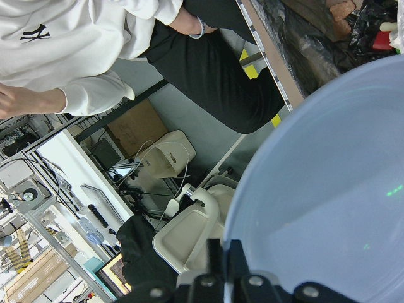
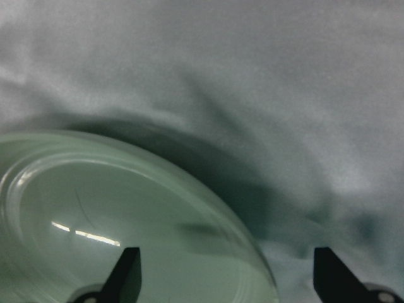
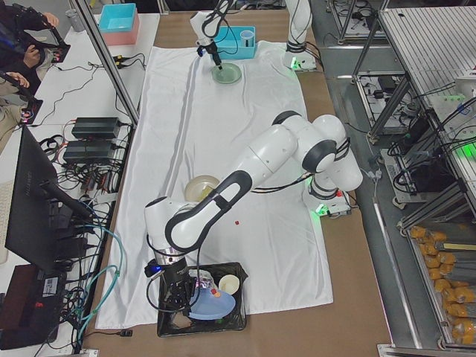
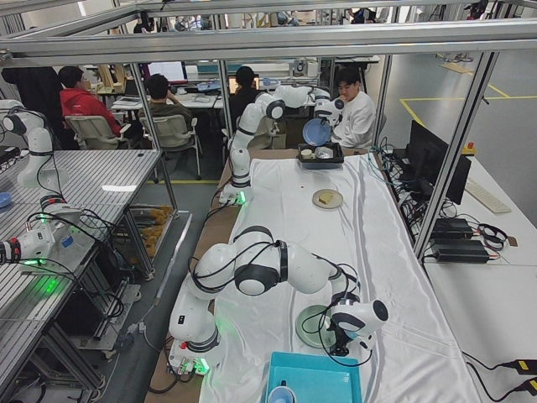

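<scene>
A blue plate [image 1: 322, 177] is gripped by its rim in my left gripper, held over the black bin [image 3: 166, 327] at the near end of the table. In the camera right view the plate [image 4: 316, 132] is tilted above that bin. My right gripper is open, low over a green plate [image 2: 95, 202], its fingertips either side of the rim. That plate [image 3: 226, 74] lies on the white cloth at the far end.
A tan plate [image 4: 327, 198] with a yellow piece sits mid-table. A blue tray [image 4: 312, 369] with a cup stands behind the green plate. The bin holds a cream bowl [image 3: 229, 284] and bags. A seated person is beside the bin.
</scene>
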